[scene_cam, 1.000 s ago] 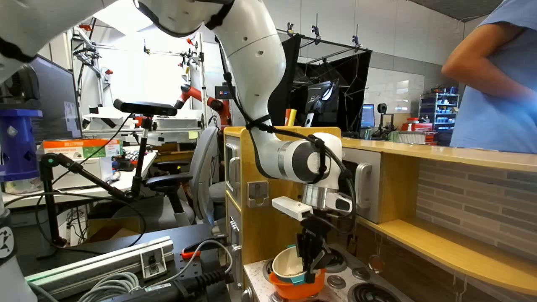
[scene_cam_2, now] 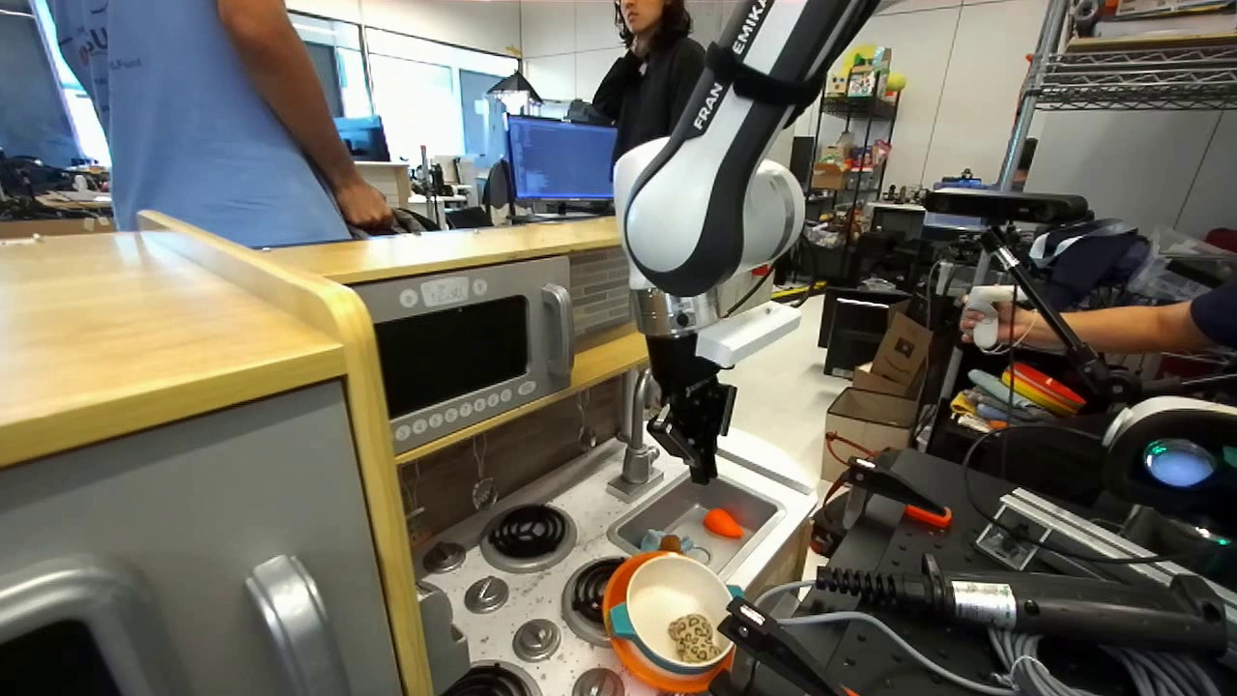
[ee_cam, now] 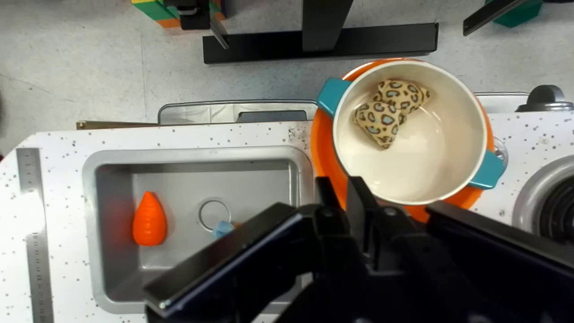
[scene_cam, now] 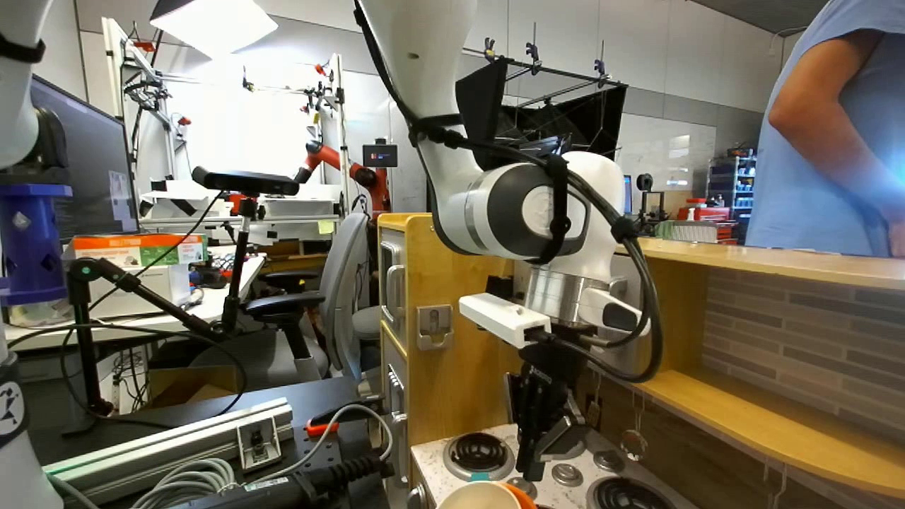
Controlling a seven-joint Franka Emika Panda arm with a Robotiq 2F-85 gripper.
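Observation:
My gripper hangs above the counter with its fingertips close together. Only a narrow gap shows between them, and I see no object in it. In exterior view 1 the gripper [scene_cam: 532, 471] points down, near the pot in the image. A cream pot [ee_cam: 438, 145] with teal handles rests in an orange bowl [ee_cam: 324, 153], apart from the fingers in exterior view 2. Inside the pot lies a leopard-print soft toy [ee_cam: 384, 113]. An orange carrot-like toy [ee_cam: 149, 220] lies in the grey sink [ee_cam: 199, 155], left of the bowl in the wrist view.
A small blue and brown item [scene_cam_2: 667, 541] lies in the sink, partly hidden in the wrist view. The faucet [scene_cam_2: 638, 441] stands behind the sink. Stove burners [scene_cam_2: 528, 536] and knobs lie beside the bowl, with a wooden shelf [scene_cam: 763, 433] overhead.
My gripper was down at the pot a second ago and is now higher, clear of it.

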